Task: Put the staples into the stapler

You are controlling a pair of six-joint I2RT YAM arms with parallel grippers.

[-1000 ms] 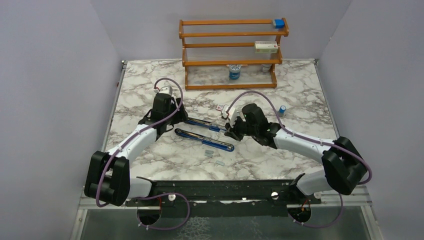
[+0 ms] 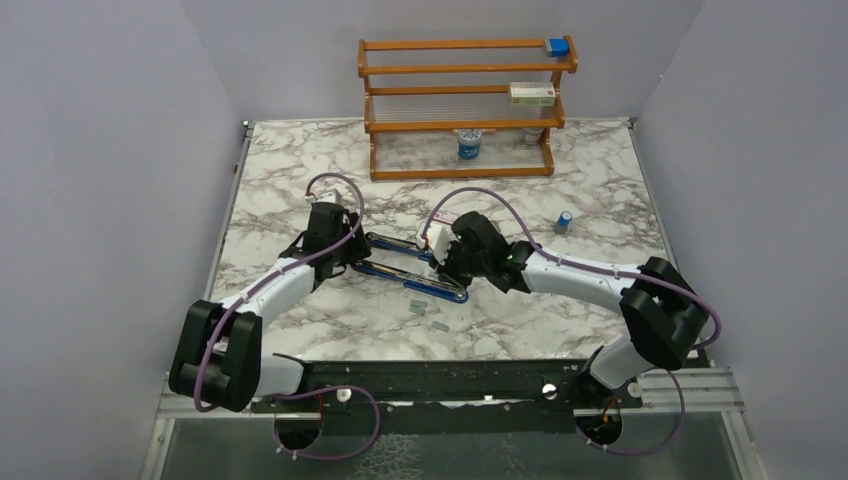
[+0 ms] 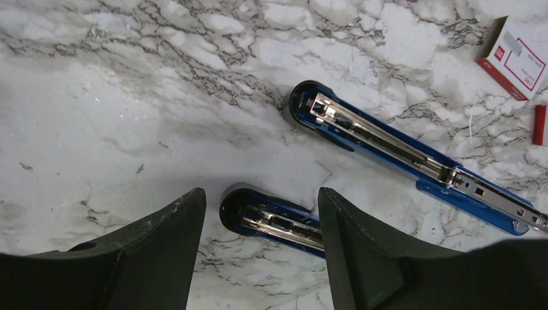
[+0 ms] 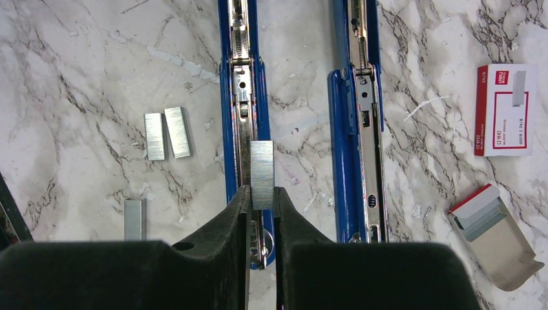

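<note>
Two blue staplers lie opened out on the marble table, the front stapler (image 2: 410, 283) and the back stapler (image 2: 395, 242). Between the fingertips of my right gripper is a silver strip of staples (image 4: 262, 169), with the gripper shut on it. In the right wrist view this strip hangs over the front stapler's metal rail, partly covering it. My left gripper stands part open above the front stapler's rounded end (image 3: 242, 210), which shows between its fingers without visible contact. Loose staple strips (image 4: 178, 132) lie left of the front stapler in the right wrist view.
A red and white staple box (image 4: 507, 110) and an opened carton (image 4: 496, 236) lie beyond the back stapler. A wooden rack (image 2: 462, 173) stands at the back, and a small blue-topped container (image 2: 565, 218) stands to the right. Free table lies at the left.
My right arm moved left and toward the front stapler with the staple strip. The left gripper moved forward from the back stapler's end to the front stapler's end.
</note>
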